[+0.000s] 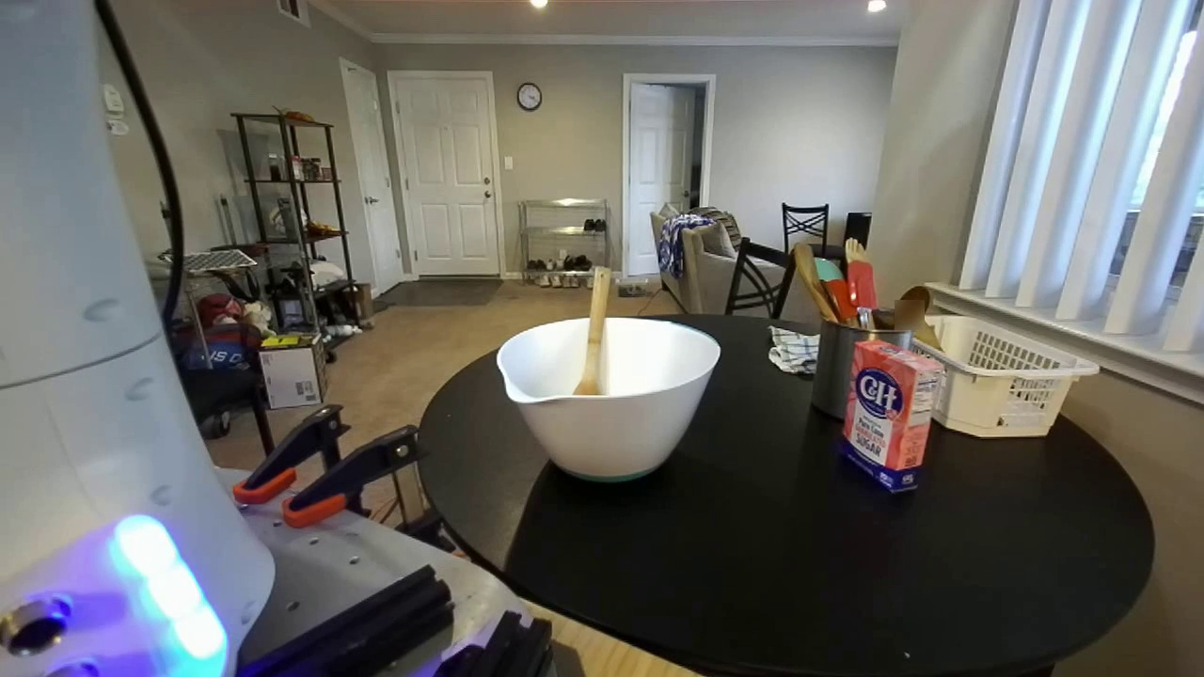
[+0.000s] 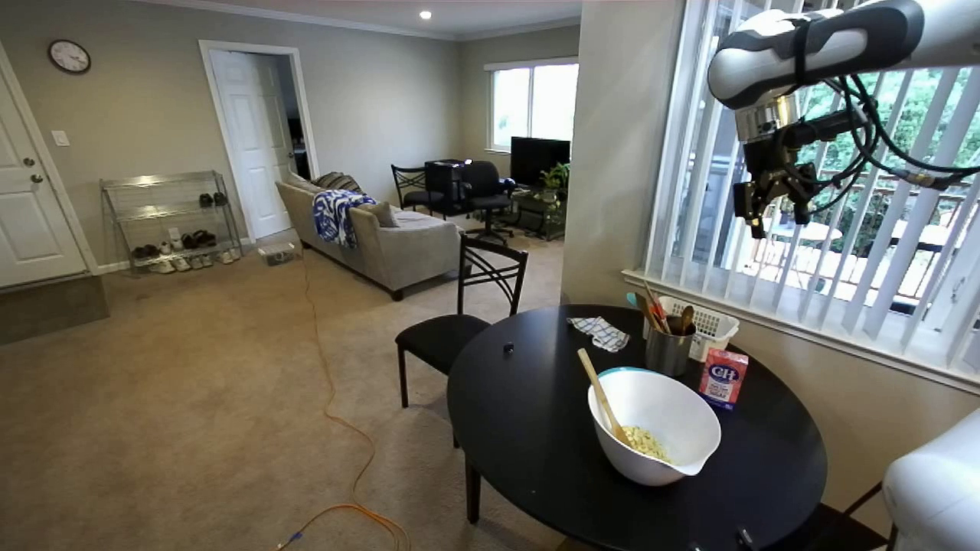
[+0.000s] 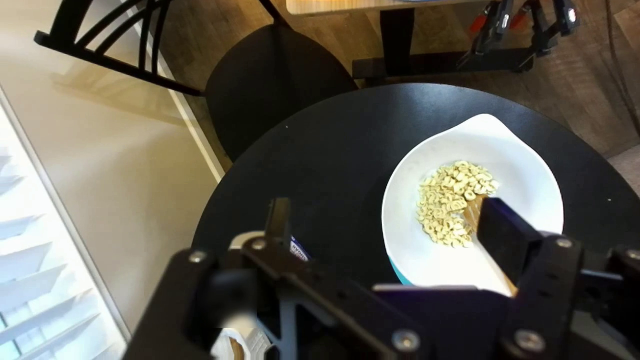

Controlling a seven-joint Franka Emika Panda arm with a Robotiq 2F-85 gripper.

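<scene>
High over the table's window side, my gripper [image 2: 777, 220] hangs open with nothing between its fingers. From the wrist view, its spread fingers [image 3: 510, 240] frame the dark tabletop and part of a white mixing bowl [image 3: 408, 162] well below. The bowl [image 1: 609, 434] stands upright on the round black table. Pale ring-shaped pieces [image 3: 447, 201] lie in its bottom, and a wooden utensil [image 2: 599, 390] leans on its rim. A pink sugar box [image 1: 886, 412] stands upright beside the bowl, apart from it; the gripper mostly hides it in the wrist view.
Behind the sugar box are a metal crock [image 2: 668, 353] of utensils and a white basket [image 1: 1005, 395]. A checked cloth [image 2: 599, 334] lies farther back. Blinds [image 2: 827, 266] line the window behind the arm. The front of the tabletop [image 1: 790, 564] is clear.
</scene>
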